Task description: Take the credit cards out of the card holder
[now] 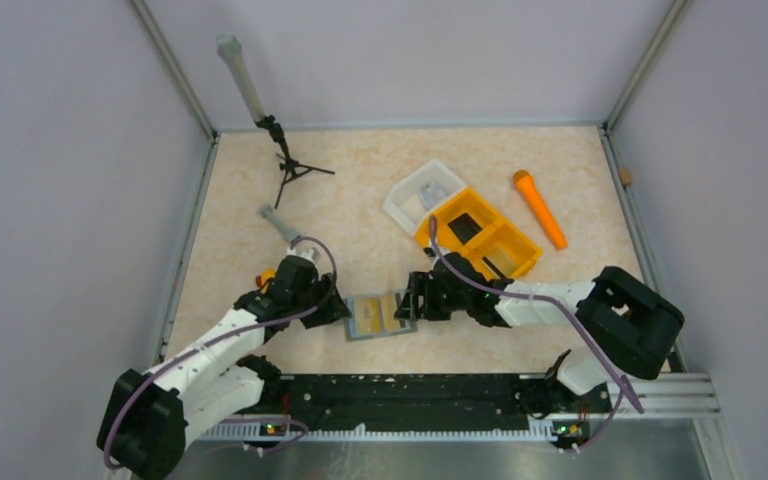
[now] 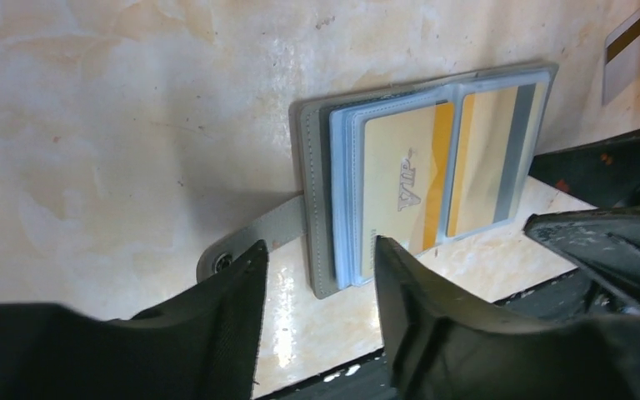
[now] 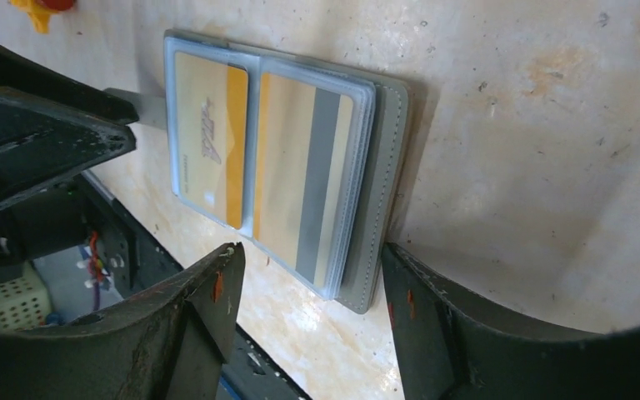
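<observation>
The grey card holder [image 1: 381, 315] lies open on the table between both grippers, with clear sleeves on each half. A VIP card [image 2: 400, 183] with an orange band sits in the left sleeve; a card with a grey stripe [image 3: 304, 167] fills the right one. My left gripper is part open at the holder's left edge, by the strap tab [image 2: 271, 229], nothing held between its fingers. At the opposite edge, my right gripper stands part open, one fingertip close to the right border; whether it touches cannot be told.
Behind the holder stand an orange divided box [image 1: 480, 232] and a white tray [image 1: 423, 195]. An orange microphone [image 1: 540, 208] lies at the back right, a tripod [image 1: 290, 165] at the back left. Bare table lies behind the holder.
</observation>
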